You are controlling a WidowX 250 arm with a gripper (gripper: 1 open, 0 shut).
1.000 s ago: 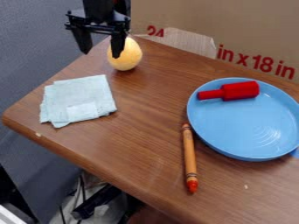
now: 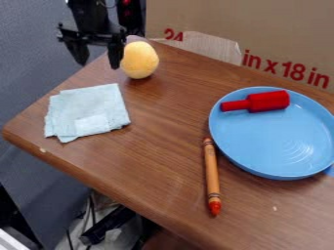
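Observation:
My black gripper (image 2: 97,52) is raised at the top left, its two fingers spread open with nothing visible between them. Just to its right a yellow rounded object (image 2: 141,60) rests on the wooden table. A folded pale blue cloth (image 2: 86,113) lies at the table's left. On the right a blue plate (image 2: 274,145) holds a red cylindrical object (image 2: 261,101) near its upper rim. An orange crayon (image 2: 212,177) lies lengthwise just left of and below the plate.
A cardboard box (image 2: 261,34) stands along the back of the table (image 2: 156,166). The middle of the table is clear. The table's left edge drops to a grey floor with cables at the lower left.
My gripper has moved left over the last second, away from the top of the yellow object. The objects on the table look unmoved.

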